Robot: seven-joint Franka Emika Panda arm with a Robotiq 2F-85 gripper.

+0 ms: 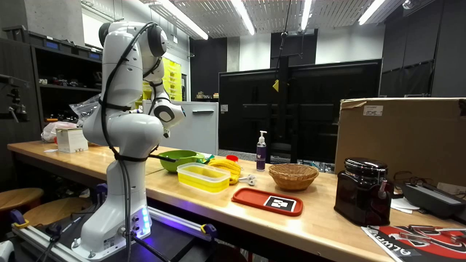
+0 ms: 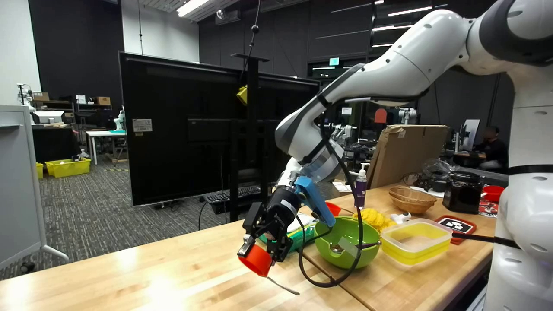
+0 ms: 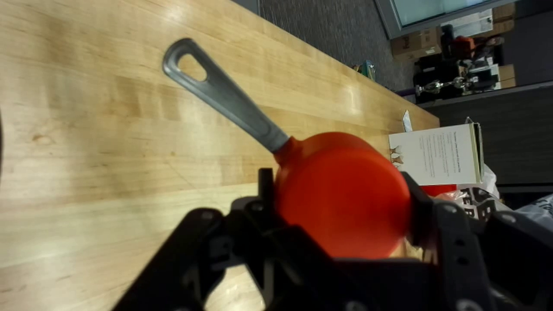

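Observation:
A red cup with a grey handle is held between my fingers, one to either side of its round body in the wrist view. Exterior view 2 has my gripper low over the wooden table, shut on this red cup, which is tilted with its handle pointing down and to the right. The cup appears clear of the table, though the gap is hard to judge. In exterior view 1 the arm hides the gripper and the cup.
A green bowl stands right of the gripper, with a yellow container beyond it. Farther along are a wicker basket, a red tray, a pump bottle and a dark jar. Bare table lies left of the gripper.

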